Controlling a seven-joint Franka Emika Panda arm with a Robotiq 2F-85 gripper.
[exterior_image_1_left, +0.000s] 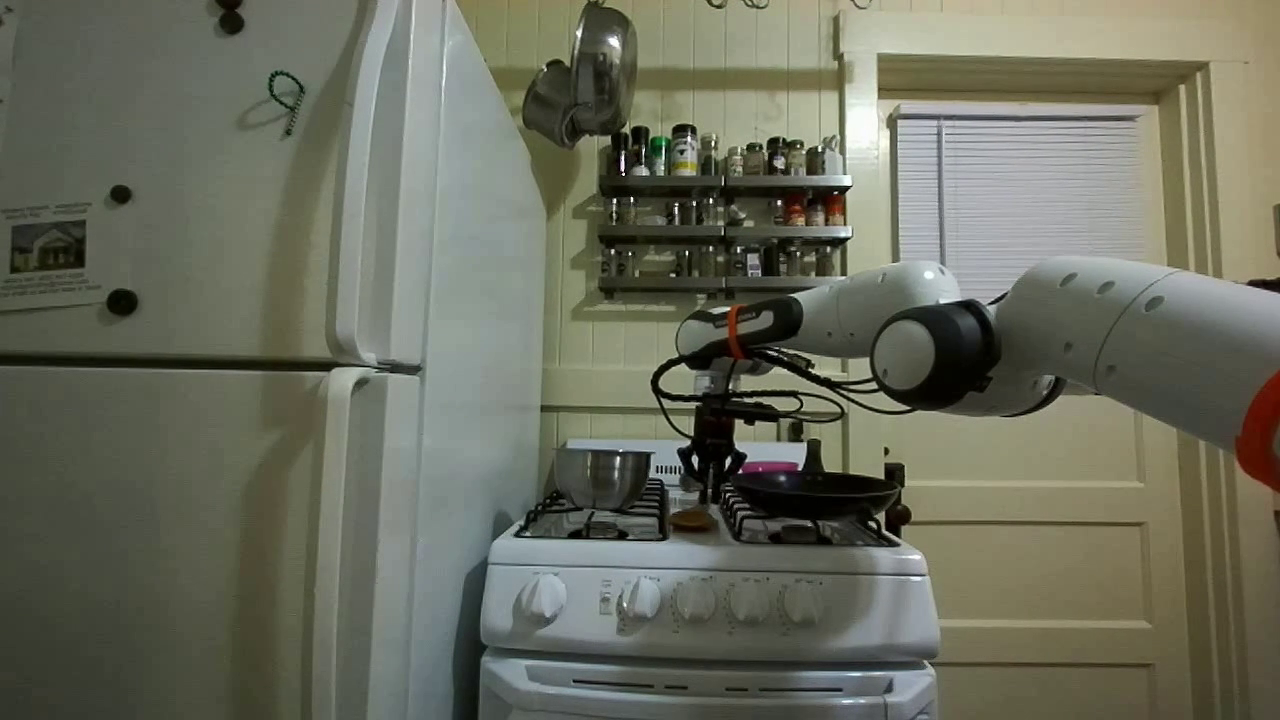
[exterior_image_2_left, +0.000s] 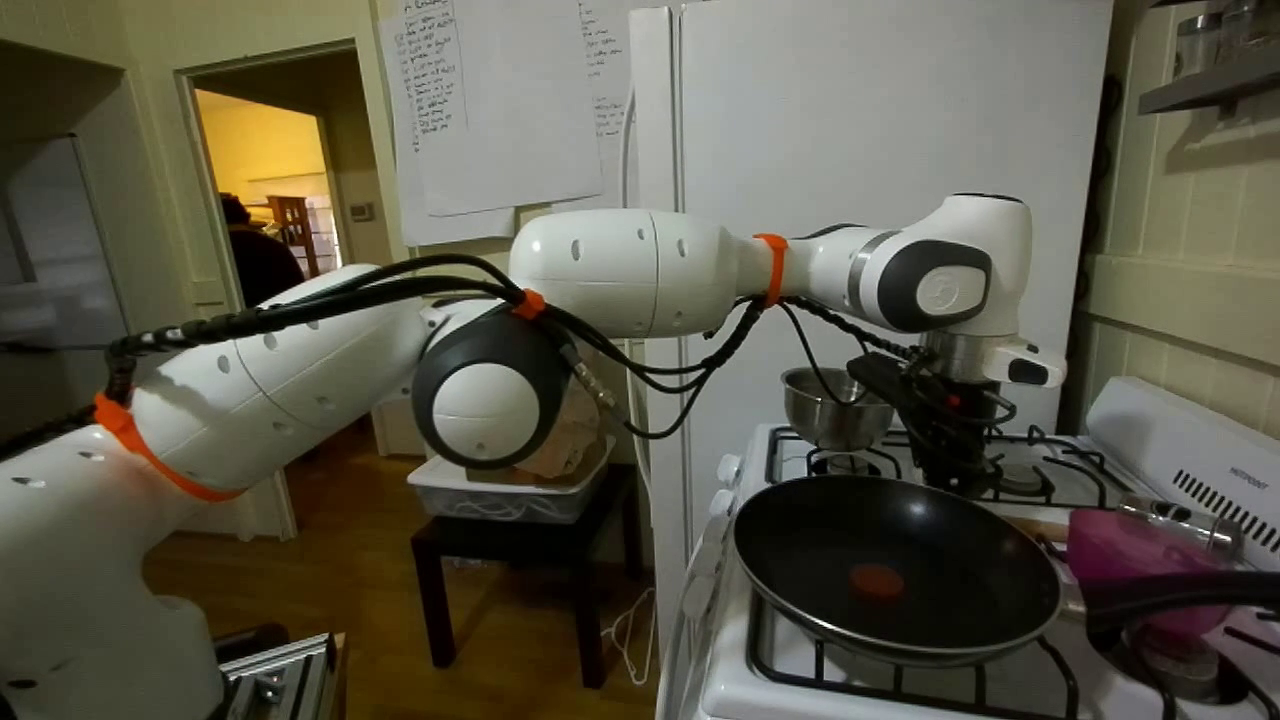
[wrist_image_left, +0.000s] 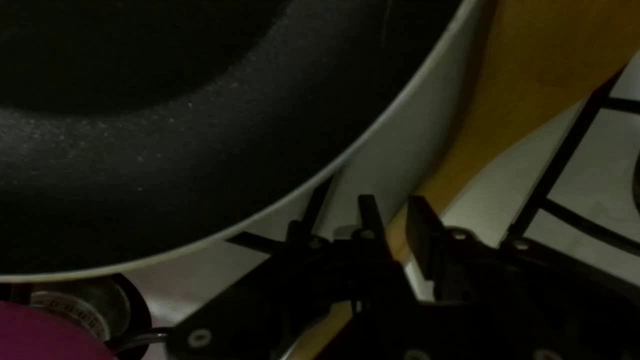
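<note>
A wooden spoon lies on the white stovetop, between the burner grates and close beside the black frying pan. Its rounded head points to the stove's front. My gripper reaches down from above and is shut on the spoon's narrow handle, which passes between the two fingers. In the wrist view the pan's pale rim curves just left of the fingers. From the second exterior side, the fingertips are hidden low behind the pan.
A steel pot stands on the left burners. Behind the pan is a pink object, near the pan's black handle. Black grates border the strip of bare stovetop. A spice rack hangs on the wall above.
</note>
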